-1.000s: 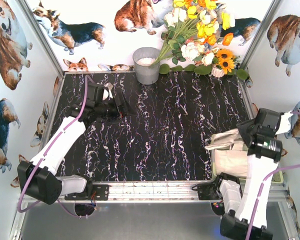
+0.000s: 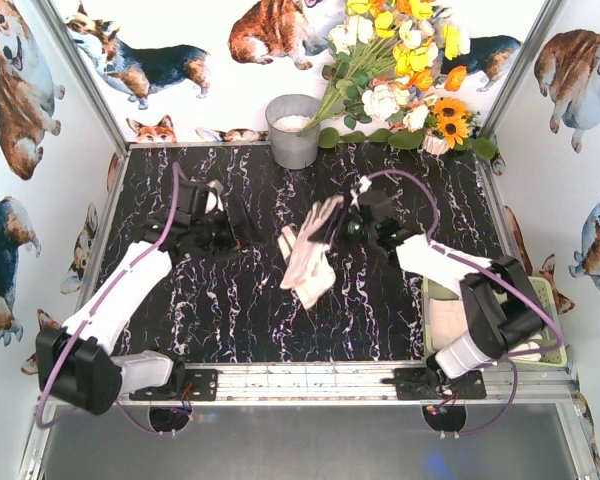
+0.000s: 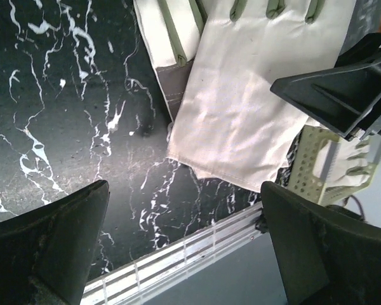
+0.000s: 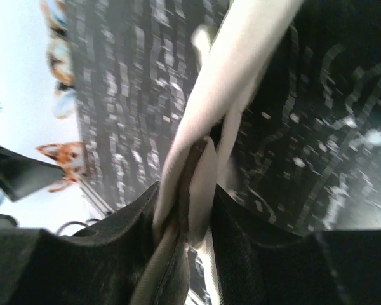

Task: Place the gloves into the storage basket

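Note:
A pale glove bundle [image 2: 306,262] with green-trimmed edges hangs over the middle of the dark marble table, my right gripper [image 2: 335,225] shut on it; in the right wrist view its cloth [image 4: 209,89] runs up between the fingers. My left gripper [image 2: 242,225] stands open and empty to the left of the gloves, which fill much of the left wrist view [image 3: 241,95]. The storage basket [image 2: 430,350] is at the right front, partly under the right arm, with more pale cloth [image 2: 446,320] inside.
A grey bucket [image 2: 294,145] and flowers [image 2: 410,60] line the back edge. The table [image 2: 210,310] is clear at front left and centre. Patterned walls enclose both sides.
My right gripper has carried the gloves from over the basket leftward to the table's middle. The left arm has shifted only slightly.

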